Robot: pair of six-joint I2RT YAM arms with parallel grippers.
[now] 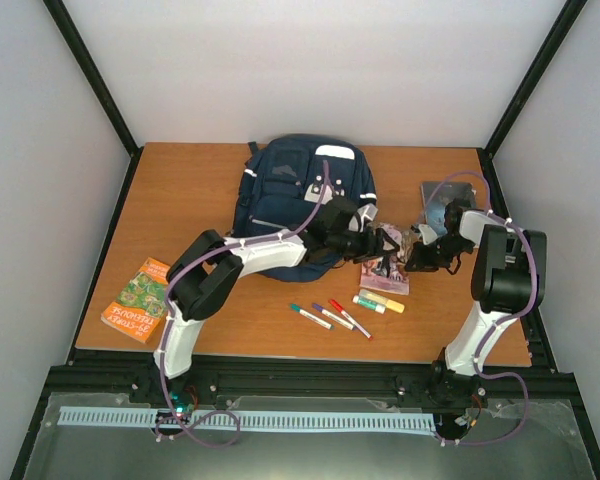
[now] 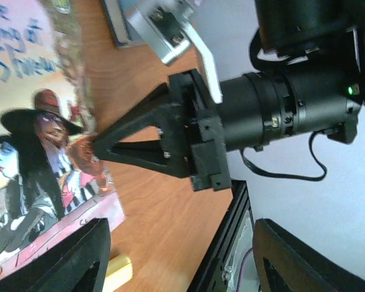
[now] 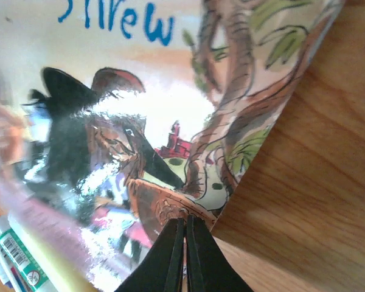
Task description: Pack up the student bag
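The pink illustrated book [image 1: 385,280] lies on the desk right of the navy backpack [image 1: 292,180], filling much of both wrist views. My left gripper [image 1: 384,245] is over the book's upper left, fingers parted in the left wrist view, nothing visible between them. My right gripper [image 1: 412,262] is shut at the book's right edge, its fingertips [image 3: 194,228] together, with nothing clearly between them. An orange book [image 1: 130,316] lies at the left of the desk.
A grey item [image 1: 432,190] lies at the back right. Several markers [image 1: 350,320], a glue stick [image 1: 369,303] and a yellow stick [image 1: 388,302] lie in front of the book. The desk's left is mostly clear.
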